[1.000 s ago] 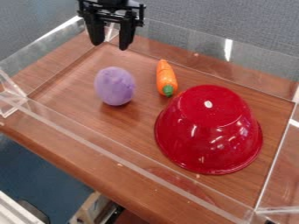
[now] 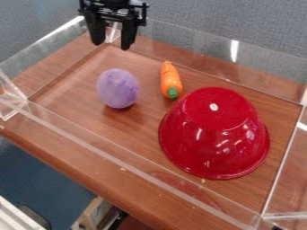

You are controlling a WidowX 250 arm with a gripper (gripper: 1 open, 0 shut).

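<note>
The black gripper point(image 2: 113, 36) hangs at the top left above the back of the wooden board, its two fingers spread apart with nothing seen between them. Below it a purple oval object point(image 2: 118, 89) lies on the board. To its right is an orange toy carrot point(image 2: 171, 77) with its green end toward the front. A large red bowl point(image 2: 214, 133) sits upside down at the right.
Clear plastic walls point(image 2: 236, 56) border the wooden board point(image 2: 84, 144) on its sides. Free board shows at the back left, around the purple object and in the front middle.
The gripper has shifted very slightly; the objects on the board stay where they were.
</note>
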